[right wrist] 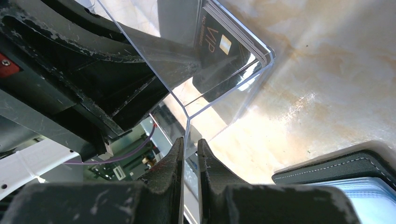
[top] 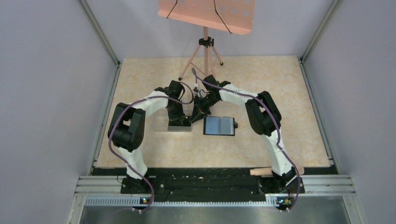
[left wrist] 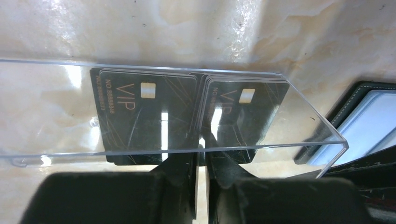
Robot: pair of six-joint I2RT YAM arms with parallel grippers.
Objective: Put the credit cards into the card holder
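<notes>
Two stacks of black VIP cards, the left (left wrist: 140, 116) and the right (left wrist: 238, 112), lie in a clear acrylic box (left wrist: 56, 107). My left gripper is at the stacks' near edge, between them, fingers close together with a narrow gap; whether a card is between them is unclear. My right gripper is shut on a corner of the acrylic box. The card holder (top: 219, 126), black with pale blue sleeves, lies open just right of the box.
A pink easel (top: 206, 56) stands at the back of the table. The table (top: 294, 107) is clear along the right and front.
</notes>
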